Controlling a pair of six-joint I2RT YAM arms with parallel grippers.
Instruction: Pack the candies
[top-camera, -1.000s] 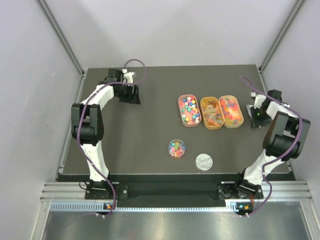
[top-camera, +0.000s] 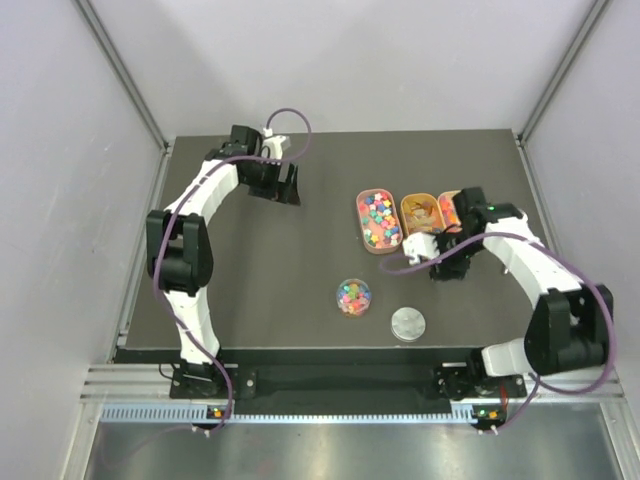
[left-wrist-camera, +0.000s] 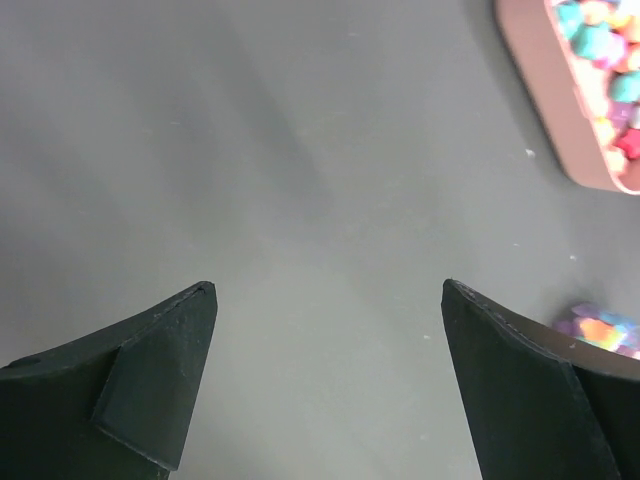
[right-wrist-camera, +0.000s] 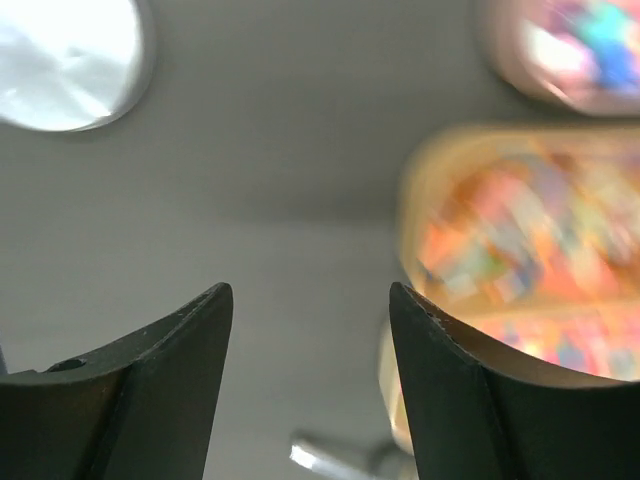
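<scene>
My left gripper (top-camera: 288, 184) stands open at the upper left, with only bare table between its fingers. My right gripper (top-camera: 450, 270) is part open over the near end of the candy bins, nothing between its fingers. A round clear jar (top-camera: 353, 297) holds colourful candies in the front middle. Its silver lid (top-camera: 408, 324) lies flat to the right. Behind are the pink bin of star candies (top-camera: 378, 220), the orange bin (top-camera: 420, 208) of wrapped candies and a third yellow bin (top-camera: 447, 203), partly hidden by my right arm.
A metal-handled tool (right-wrist-camera: 320, 458), blurred, lies beside the bins in the right wrist view. The left and centre of the dark table (top-camera: 270, 270) are otherwise clear. White walls stand around it.
My right arm has swung left from the tool at the right edge to above the bins, leaving the tool on the table. The left gripper has shifted slightly right and opened.
</scene>
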